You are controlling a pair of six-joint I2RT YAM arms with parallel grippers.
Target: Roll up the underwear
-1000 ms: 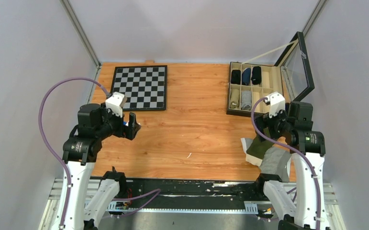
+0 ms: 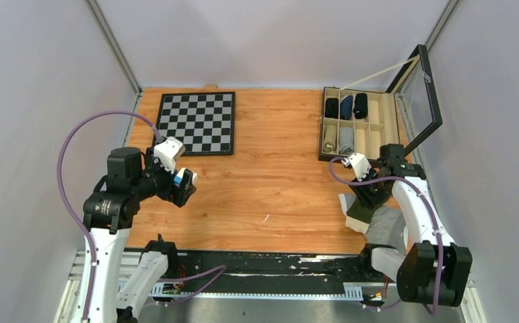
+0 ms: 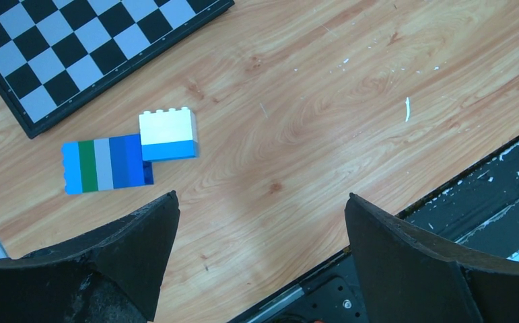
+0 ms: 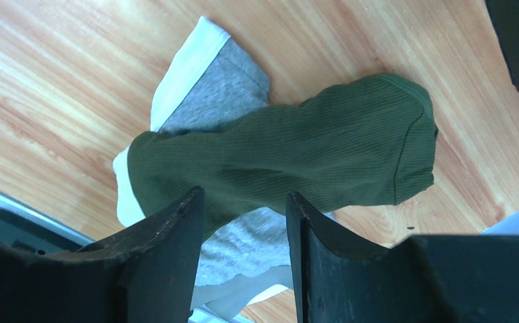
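A dark green garment (image 4: 324,145) lies crumpled over grey, white-banded garments (image 4: 202,81) at the right front of the table. My right gripper hangs over this pile with its fingers apart and nothing visibly held; in the top view the arm covers part of the pile. My left gripper stands open above bare table at the left, beside some toy bricks (image 3: 112,161).
An open organizer box (image 2: 375,108) with rolled cloths in several compartments is at the back right, its lid (image 2: 431,94) raised. A chessboard (image 2: 196,121) lies at the back left. The middle of the table is clear.
My right arm has moved left and forward over the cloth pile, its wrist lower in the top view. The left arm has shifted slightly.
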